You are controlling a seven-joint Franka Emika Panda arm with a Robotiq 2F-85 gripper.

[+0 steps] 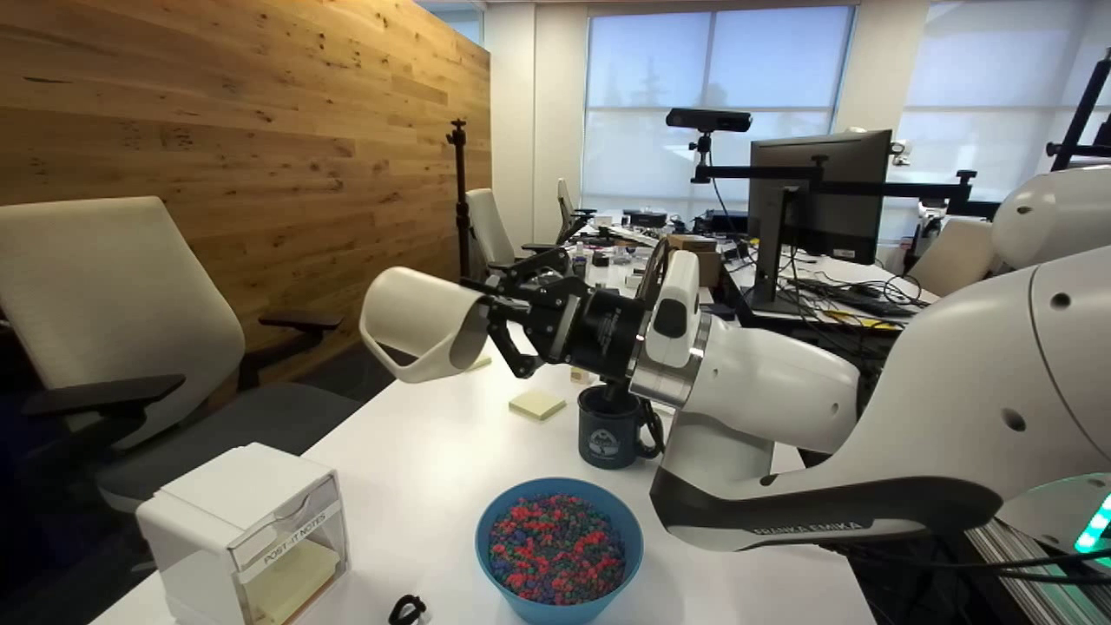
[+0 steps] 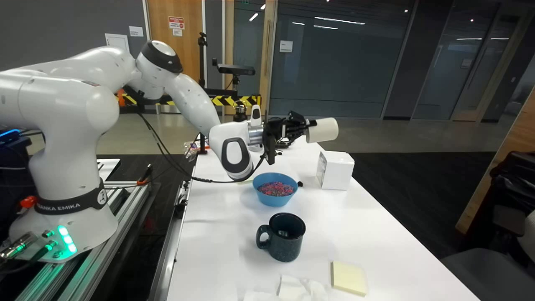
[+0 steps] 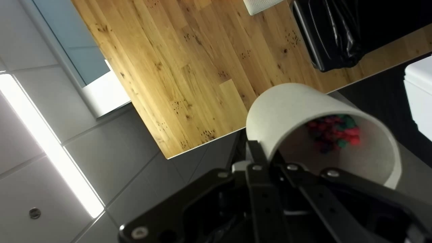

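Note:
A white cup (image 1: 417,321) hangs in the air above the table, with my gripper (image 1: 491,304) shut on it. In exterior view 2 the cup (image 2: 322,130) is tipped onto its side, beyond the end of the fingers. The wrist view shows the mouth of the cup (image 3: 324,101) facing the lower right, with red, green and dark bits (image 3: 336,131) inside. A blue bowl (image 1: 625,568) on the table holds many similar bits; in exterior view 2 this bowl (image 2: 274,201) is lower than the cup and left of it. Exactly how the fingers meet the cup wall is partly hidden.
A dark mug (image 2: 284,240) stands on the table near a yellow note pad (image 2: 348,278) and crumpled white paper (image 2: 296,289). The white Post-it box (image 1: 245,531) sits left of the bowl. A small black item (image 1: 407,609) lies between them.

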